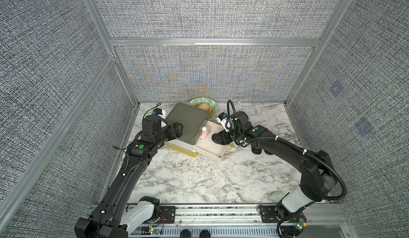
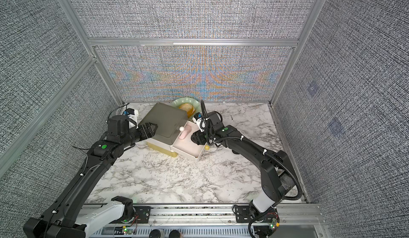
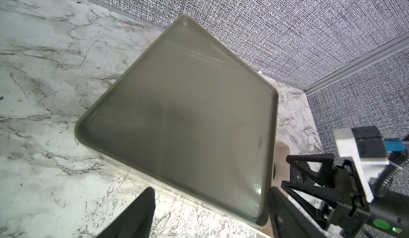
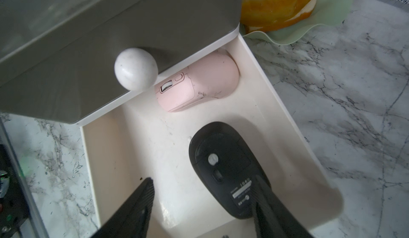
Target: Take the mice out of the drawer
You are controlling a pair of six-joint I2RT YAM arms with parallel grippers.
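Note:
Pulled out from the grey drawer box [image 1: 187,118], the white drawer [image 4: 149,152] holds two mice. A pink mouse [image 4: 204,81] lies against the box front, behind the round white knob [image 4: 136,69]. Nearer the drawer's outer end, a black mouse [image 4: 228,167] rests with its label side up. My right gripper hangs open over the drawer; its right finger overlaps the black mouse's edge in the right wrist view, and nothing shows clamped between the fingers. Over the box's lid, my left gripper is open, empty, near the lid's front edge.
A green scalloped bowl [image 1: 197,100] with a bread-like item [image 1: 204,107] stands behind the box. A small yellow ball [image 1: 229,147] lies by the drawer's outer corner. Black round objects [image 1: 256,150] sit below the right arm. The table's front is clear.

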